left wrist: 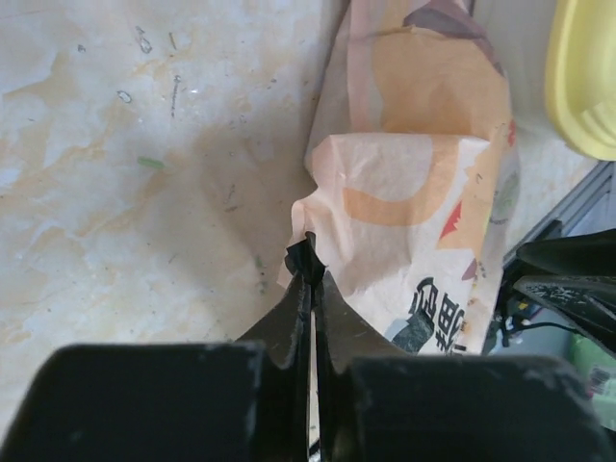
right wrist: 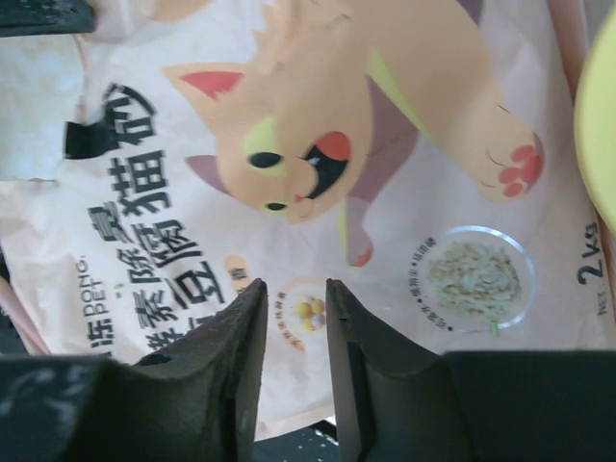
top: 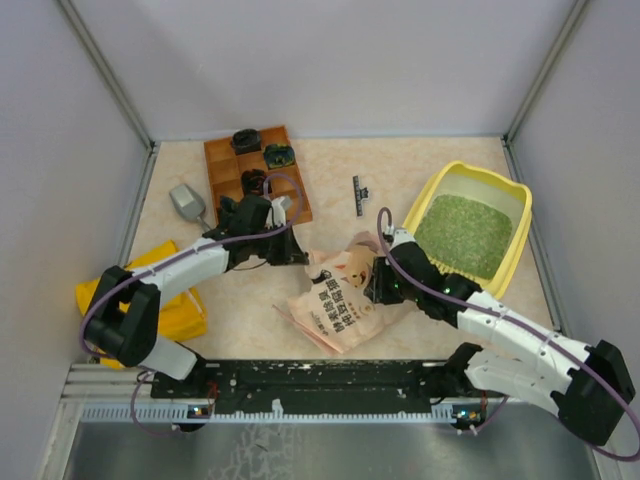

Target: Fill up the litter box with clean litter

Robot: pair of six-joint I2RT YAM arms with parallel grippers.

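The pinkish litter bag (top: 338, 305), printed with a cat, lies on the table between my arms. At its upper left edge, my left gripper is shut on a fold of the bag's thin film, which puckers at the fingertips. My right gripper is over the bag's printed face, its fingers (right wrist: 252, 322) apart with nothing held between them. To the right, the yellow-rimmed litter box (top: 447, 172) holds a layer of green granular litter (top: 464, 232).
A brown compartment tray (top: 220, 175) with dark items stands at the back left. A grey scoop (top: 187, 201) lies beside it, and a yellow bag (top: 180, 318) lies beneath the left arm. A small black tool (top: 358, 195) lies on bare table behind the litter bag.
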